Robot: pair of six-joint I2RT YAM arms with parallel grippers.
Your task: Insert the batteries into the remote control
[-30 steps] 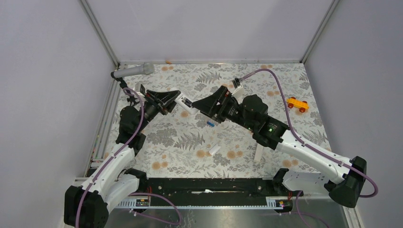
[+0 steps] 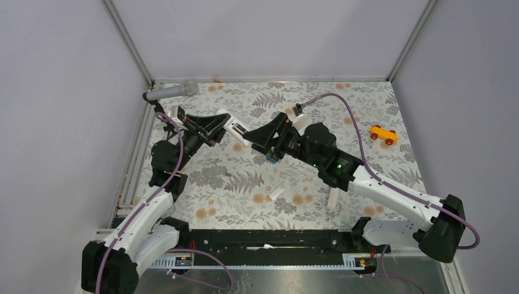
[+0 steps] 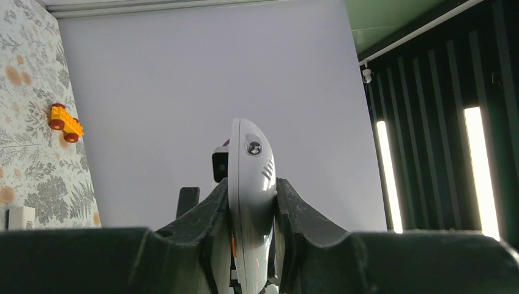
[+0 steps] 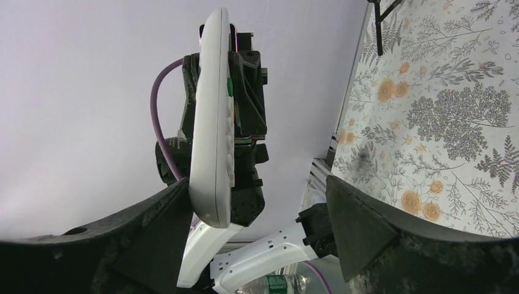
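The white remote (image 2: 235, 127), with a dark opening facing up in the top view, is held in the air by my left gripper (image 2: 218, 124), shut on it. In the left wrist view the remote (image 3: 250, 165) stands upright between the fingers. My right gripper (image 2: 262, 136) is at the remote's other end; in the right wrist view it is open, the remote (image 4: 208, 122) by its left finger, partly overlapping in view. A blue battery (image 2: 270, 160) lies on the table below the right gripper. Whether anything sits inside the remote is too small to tell.
A yellow toy car (image 2: 383, 135) lies at the table's right. A grey cylinder (image 2: 172, 92) on a mount stands at the back left. A small white piece (image 2: 276, 192) and a pale strip (image 2: 332, 198) lie toward the front. The middle front is mostly clear.
The right arm has shifted slightly left in the top view. The left gripper with the remote has shifted very little.
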